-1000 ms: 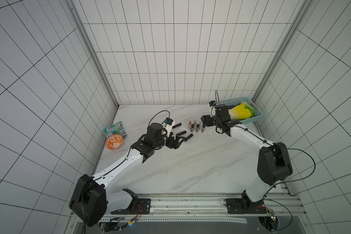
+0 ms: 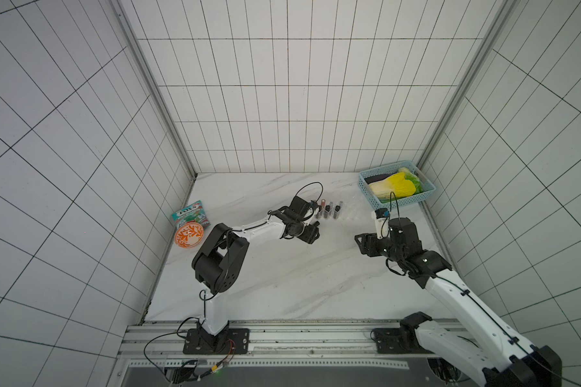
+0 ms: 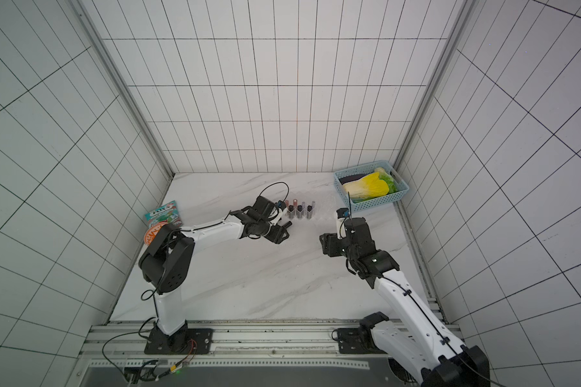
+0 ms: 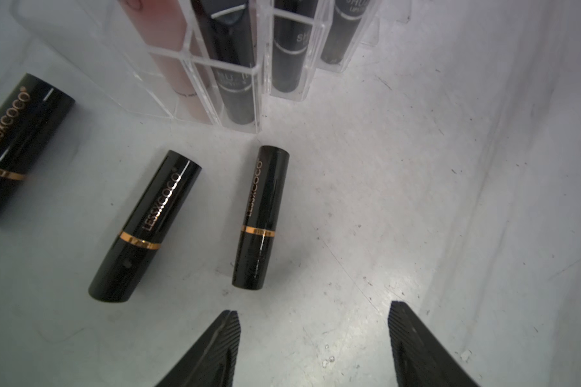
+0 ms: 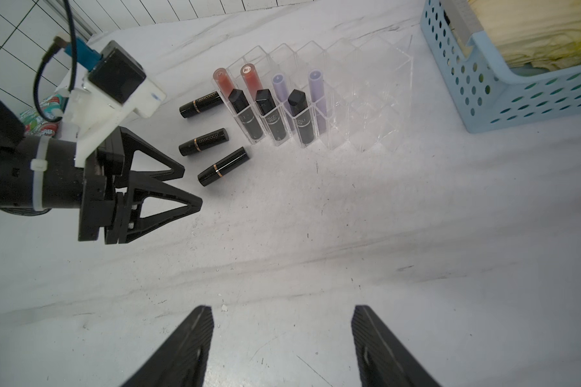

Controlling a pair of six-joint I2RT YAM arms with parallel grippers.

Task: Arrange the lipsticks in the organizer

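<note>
Three black lipsticks with gold bands lie on the table: one nearest the fingers [image 4: 260, 213], a middle one [image 4: 148, 219] and a third [image 4: 19, 135]. Behind them the clear organizer [image 5: 368, 129] holds upright tubes, including black-capped ones [image 5: 275, 116], pink ones [image 5: 251, 78] and lilac ones [image 5: 317, 96], with empty slots at its right. My left gripper hangs over the table just short of the nearest lipstick, open, nothing between its fingers. My right gripper is open and empty, drawn back to the right front of the organizer.
A blue basket of vegetables [image 5: 484, 103] stands at the back right. An orange-patterned round item [image 2: 188, 234] and a coloured packet [image 2: 187, 209] lie at the left. The front of the table is clear.
My left gripper has moved right and forward to the lipsticks. My right arm has pulled back toward the front right, away from the organizer.
</note>
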